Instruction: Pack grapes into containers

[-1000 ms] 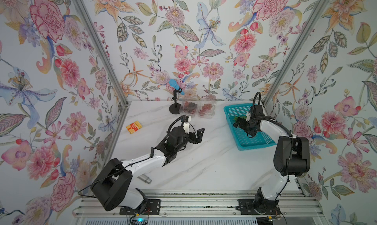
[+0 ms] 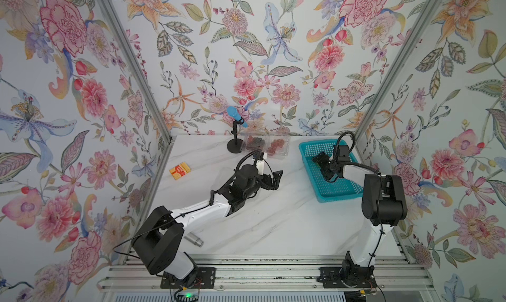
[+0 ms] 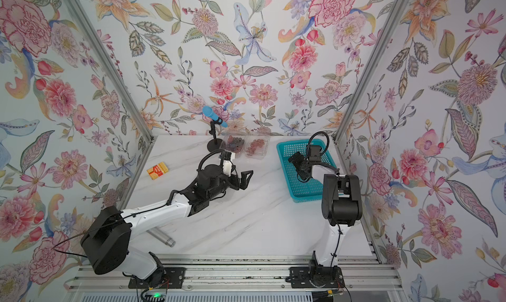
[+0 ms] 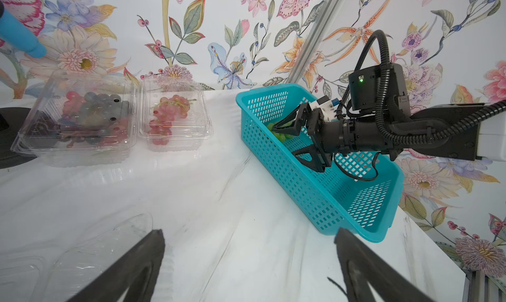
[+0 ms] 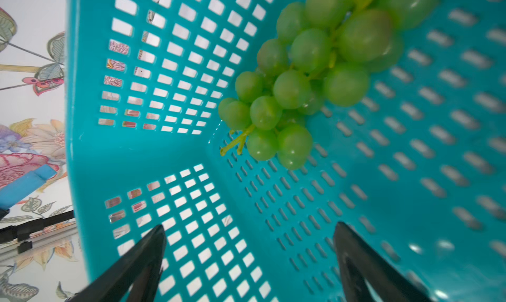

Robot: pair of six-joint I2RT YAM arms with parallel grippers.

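Observation:
Green grapes [image 5: 311, 59] lie on the floor of the turquoise basket [image 5: 92, 149], toward one corner, in the right wrist view. My right gripper reaches into the basket with its fingers open and nothing between them. Over the table's middle, my left gripper stands open and empty. An empty clear container [image 4: 100, 254] sits below it at the left of the left wrist view. At the back stand two closed clear boxes: one of dark and red grapes [image 4: 97, 112], one of red grapes [image 4: 167, 112].
A blue-topped stand [image 2: 235, 130] rises beside the boxes. A yellow-orange packet [image 2: 179, 170] lies at the left, and a grey cylinder [image 2: 194, 239] near the front edge. The tabletop [image 2: 284, 217] between left gripper and basket is free.
My right gripper has moved left within the basket and now covers the green grapes from above. The left gripper has shifted slightly right. The basket has moved slightly left.

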